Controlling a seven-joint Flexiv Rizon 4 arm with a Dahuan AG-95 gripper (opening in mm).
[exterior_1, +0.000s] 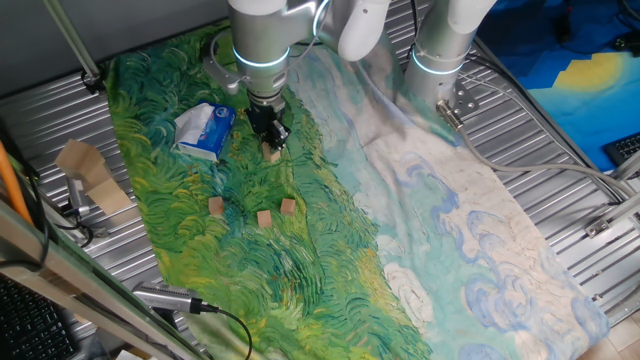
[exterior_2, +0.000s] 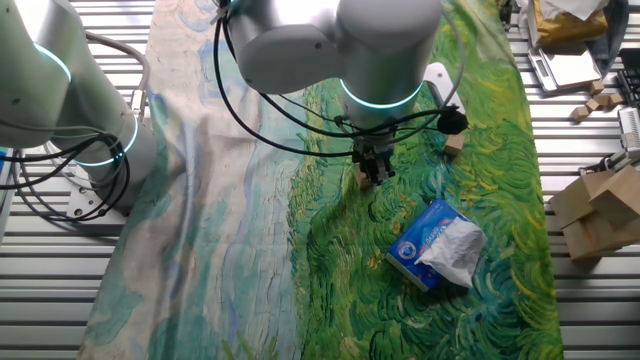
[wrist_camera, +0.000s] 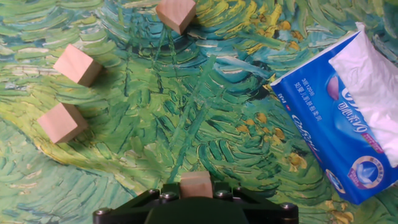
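Note:
My gripper has a small pale wooden block (wrist_camera: 196, 180) between its fingertips. Its fingers sit close against both sides of the block, and it looks shut on it. In exterior view 1 the gripper (exterior_1: 270, 143) points down over the green part of the cloth, with that block (exterior_1: 271, 154) just showing below it. Whether the block touches the cloth I cannot tell. Three similar loose blocks lie apart from it: one block (wrist_camera: 177, 14) at the top of the wrist view, another (wrist_camera: 76, 65) at upper left, and a third (wrist_camera: 62, 123) below that.
A blue tissue pack (exterior_1: 205, 132) with white tissue sticking out lies beside the gripper. Painted cloth (exterior_1: 450, 240) covers the table, its right side bare. An open cardboard box (exterior_1: 92, 178) stands off the cloth at the left, and a grey camera (exterior_1: 172, 299) near the front edge.

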